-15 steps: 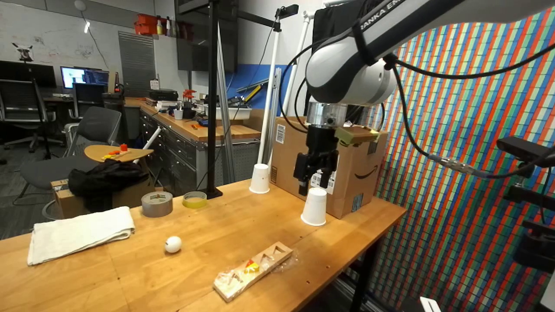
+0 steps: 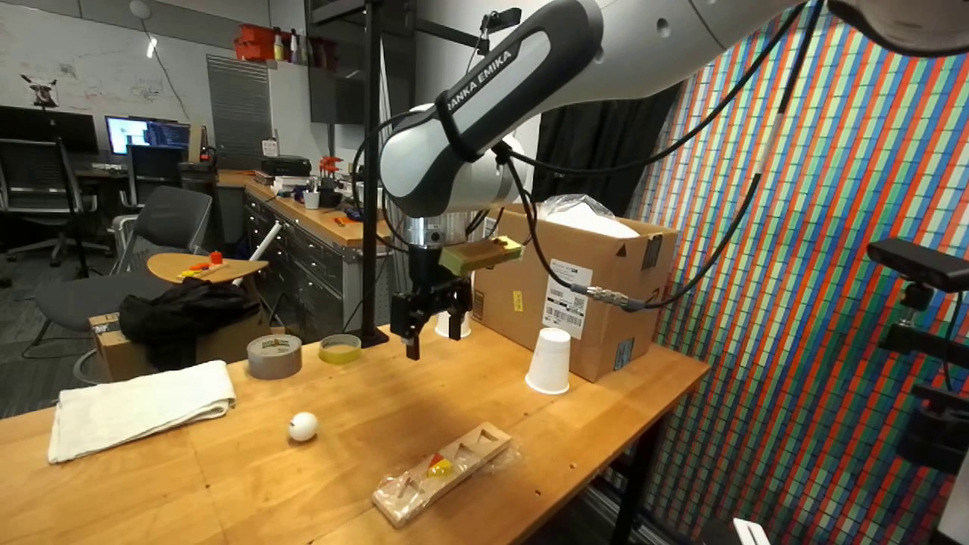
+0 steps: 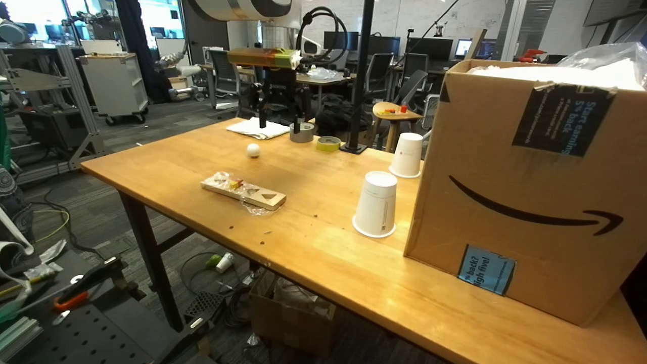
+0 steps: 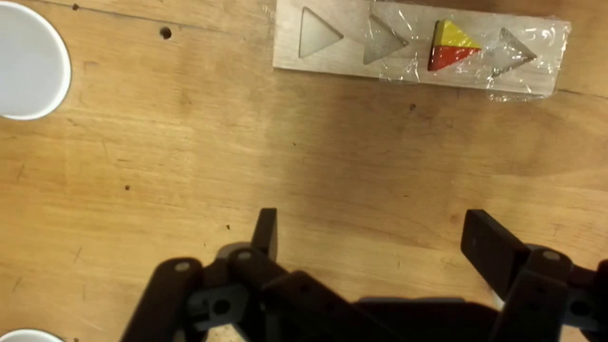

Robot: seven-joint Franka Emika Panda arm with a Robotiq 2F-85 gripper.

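Note:
My gripper is open above the table, its two fingers wide apart with only bare wood seen between them. In exterior view 1 the gripper [image 2: 438,353] hangs over the middle of the table and partly hides the farther white cup. A nearer white cup [image 2: 549,362] stands upside down by the cardboard box; the farther cup [image 3: 407,155] is also inverted. A small white ball [image 2: 302,426] rests alone on the wood. The wooden holder [image 2: 493,437] with triangular cutouts, partly in clear wrap, carries a yellow and red triangular piece [image 4: 451,45].
A big cardboard box [image 3: 527,200] occupies one end of the table. Grey tape [image 2: 274,357], yellow tape [image 2: 340,349] and a folded white cloth [image 2: 141,409] lie along the far side, near a black upright post [image 2: 369,182]. The table's centre is clear.
In exterior view 1 my arm and gripper have moved left, from above the nearer cup to in front of the farther one. The objects on the table have not moved.

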